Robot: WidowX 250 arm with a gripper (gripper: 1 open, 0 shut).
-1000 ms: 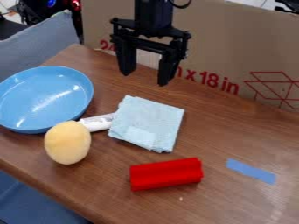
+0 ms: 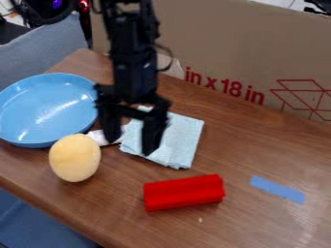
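Note:
My gripper (image 2: 132, 137) is open, lowered over the left part of a folded light-blue cloth (image 2: 181, 142), near a white object (image 2: 106, 136) that is partly hidden behind it. A blue plate (image 2: 39, 110) lies at the left. A yellow rounded object (image 2: 75, 158) sits in front of the plate, left of the gripper. A red block (image 2: 183, 192) lies toward the front.
A cardboard box (image 2: 246, 53) stands along the back. A blue tape strip (image 2: 277, 190) is on the wooden table (image 2: 258, 145) at right, where there is free room. The table's edge runs along the lower left.
My gripper has moved down and to the left from above the cloth, over the white object and the cloth's left part. The objects on the table look unmoved.

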